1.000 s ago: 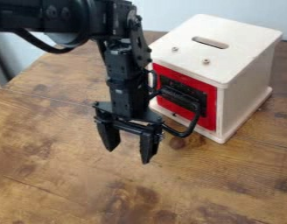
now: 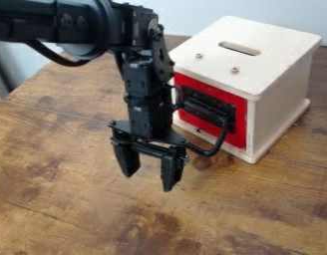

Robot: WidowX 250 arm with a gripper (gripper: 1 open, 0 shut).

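Note:
My black gripper (image 2: 148, 169) points down above the wooden table, open, with bare space between its two fingers. It hangs in front of and to the left of a pale wooden box (image 2: 267, 100) that has a slot in its flat top and a red front panel (image 2: 235, 138). Part of that panel, with dark fittings on it, is hidden behind my arm and cable.
The wooden table (image 2: 87, 219) is clear at the front and left. The box occupies the back right. A white wall lies beyond the table's back edge.
My arm and gripper have shifted very slightly over the last second. The box has not moved.

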